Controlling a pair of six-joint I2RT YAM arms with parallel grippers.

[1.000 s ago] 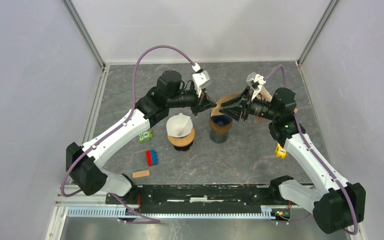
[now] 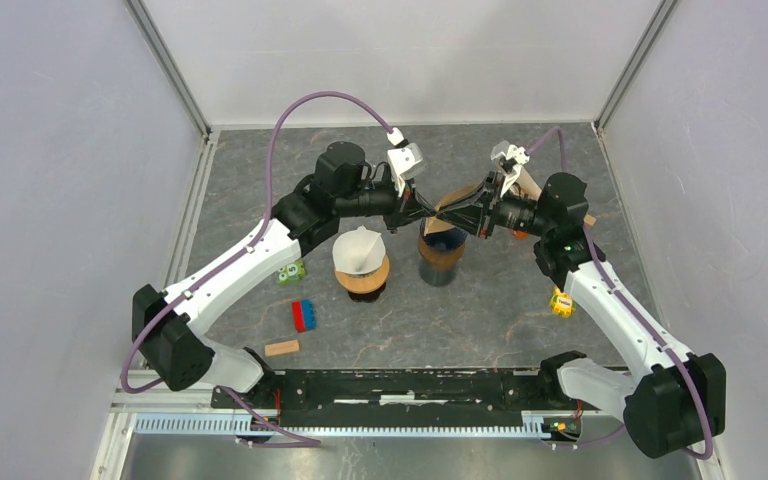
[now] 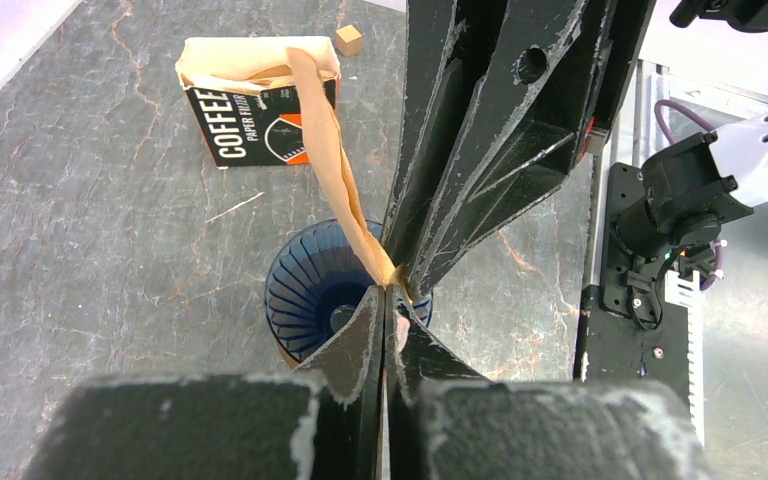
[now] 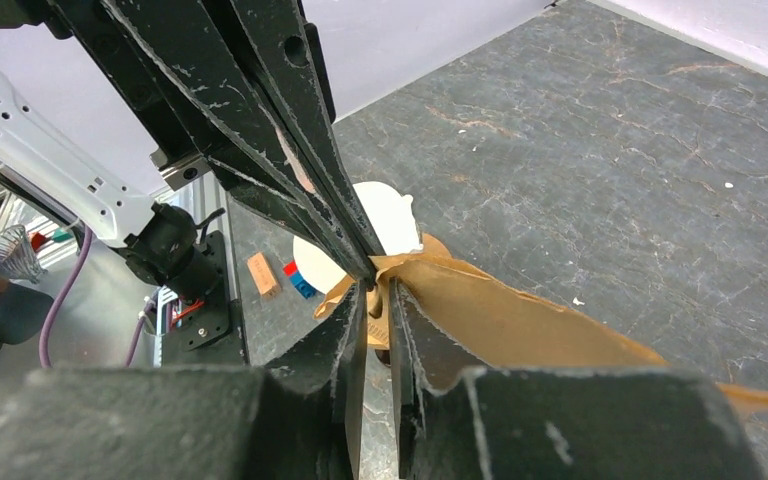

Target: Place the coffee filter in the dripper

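The brown paper coffee filter [image 3: 328, 150] stands folded and thin, upright above the blue ribbed dripper [image 3: 305, 285]. My left gripper is shut on its lower corner. From the other side comes my right gripper, slightly open, its fingertips either side of the filter's near edge with a narrow gap between them. In the right wrist view the filter's broad side [image 4: 520, 325] spreads to the right. Seen from above, both grippers meet over the dripper [image 2: 444, 240], which sits on a glass vessel [image 2: 438, 272].
The coffee filter box [image 3: 260, 115] stands open to the right of the dripper. Left of the dripper is a white-topped vessel with a wooden collar [image 2: 368, 280]. Small toys and blocks lie about, including a red and blue block [image 2: 303, 315] and a yellow toy [image 2: 561, 303]. The front middle is clear.
My right gripper has shifted very slightly left, and its fingers have drawn closer together around the filter's edge. The left arm has shifted very slightly toward the front.
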